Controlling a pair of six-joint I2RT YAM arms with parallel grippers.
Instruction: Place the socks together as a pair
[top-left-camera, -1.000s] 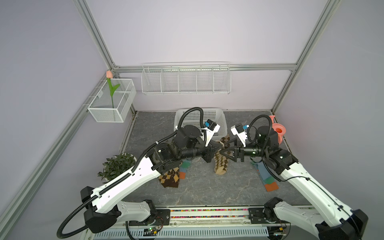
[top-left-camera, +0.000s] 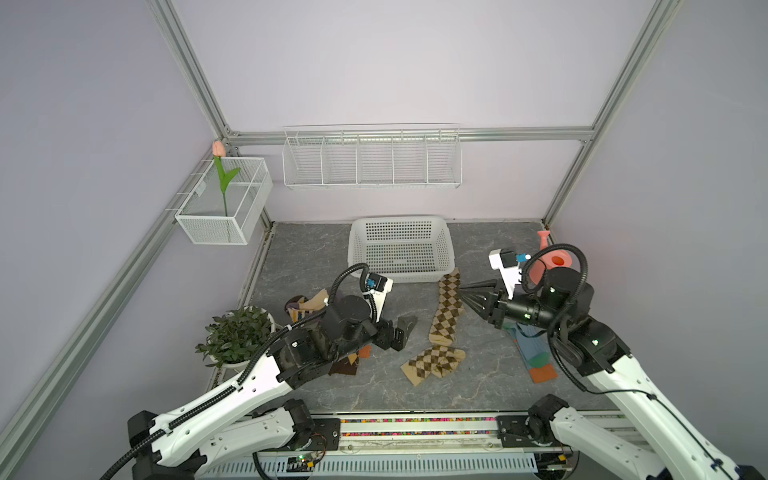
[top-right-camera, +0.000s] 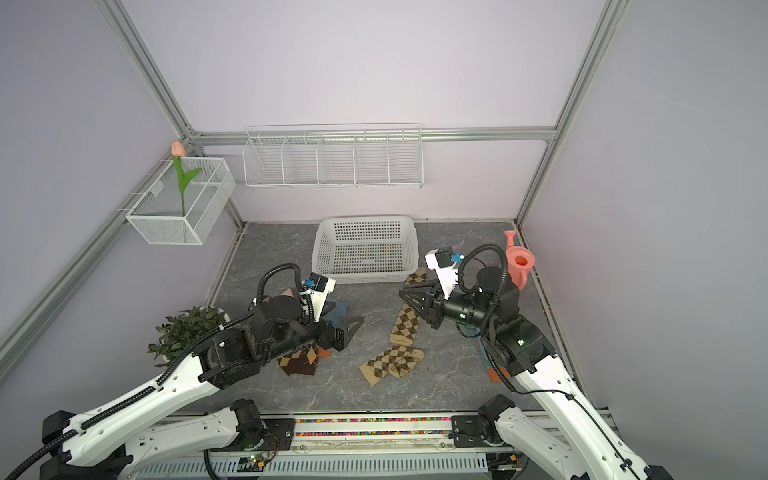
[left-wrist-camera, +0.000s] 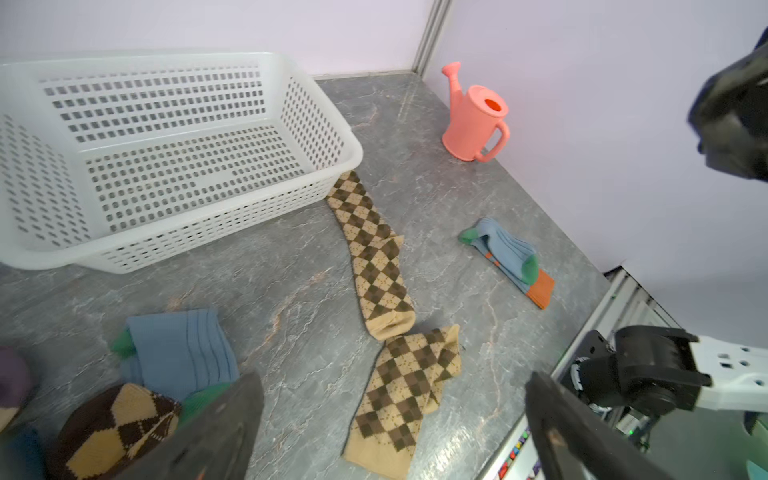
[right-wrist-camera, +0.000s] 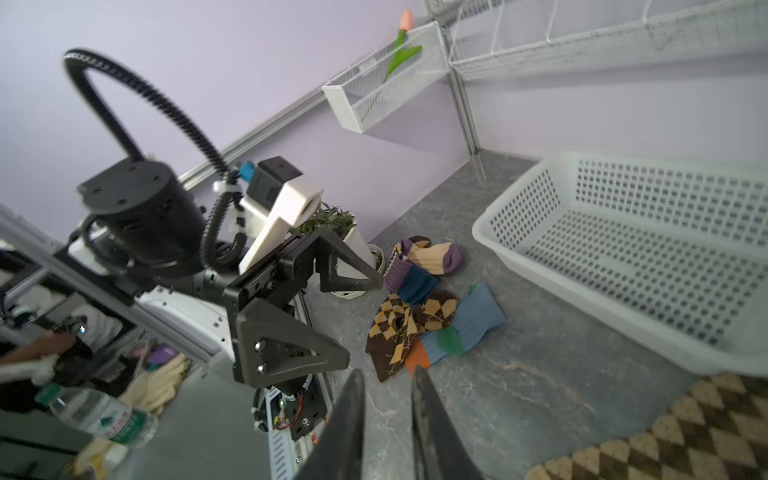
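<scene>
Two tan-and-brown checked socks lie on the middle of the table: one (top-left-camera: 445, 308) runs from the basket's front edge, the other (top-left-camera: 432, 365) is crumpled just in front of it, nearer the front. My left gripper (top-left-camera: 400, 332) hovers left of them, open with nothing between its fingers. My right gripper (top-left-camera: 472, 292) is over the upper sock, fingers partly apart and seemingly empty. At the left lie a dark-brown checked sock (left-wrist-camera: 128, 424), blue socks (left-wrist-camera: 176, 352) and purple ones (right-wrist-camera: 440, 257); a blue-orange sock (left-wrist-camera: 504, 256) lies at the right.
A white perforated basket (top-left-camera: 400, 244) stands at the back centre. A pink watering can (top-right-camera: 518, 260) is at the back right, a potted plant (top-left-camera: 236, 336) at the left. Wire baskets (top-left-camera: 372, 160) hang on the walls. The front centre of the table has free room.
My left gripper has moved left, away from my right gripper, which has shifted slightly. The checked socks, earlier bunched between and below the grippers, now lie separately on the table.
</scene>
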